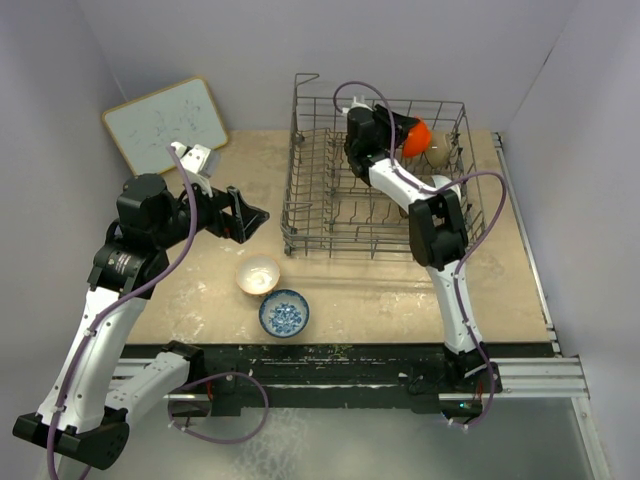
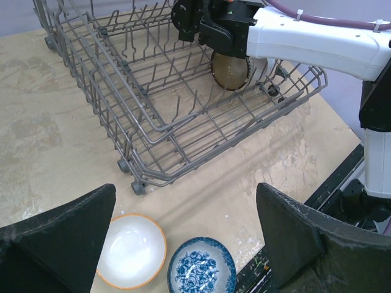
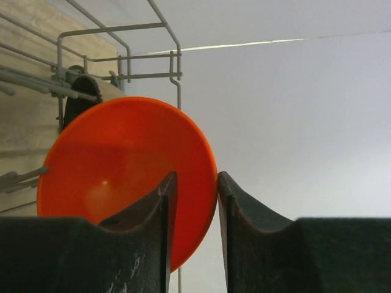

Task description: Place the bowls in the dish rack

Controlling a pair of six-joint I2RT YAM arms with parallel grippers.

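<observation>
An orange bowl stands on edge among the rack's tines at the back right, with my right gripper at its rim, fingers part apart; whether they touch it on both sides I cannot tell. My left gripper hangs open and empty left of the dish rack. A white bowl and a blue-patterned bowl lie on the counter in front of it.
Other bowls sit in the rack's right side, partly hidden by the right arm. A whiteboard is at the back left. The counter right of the patterned bowl is clear.
</observation>
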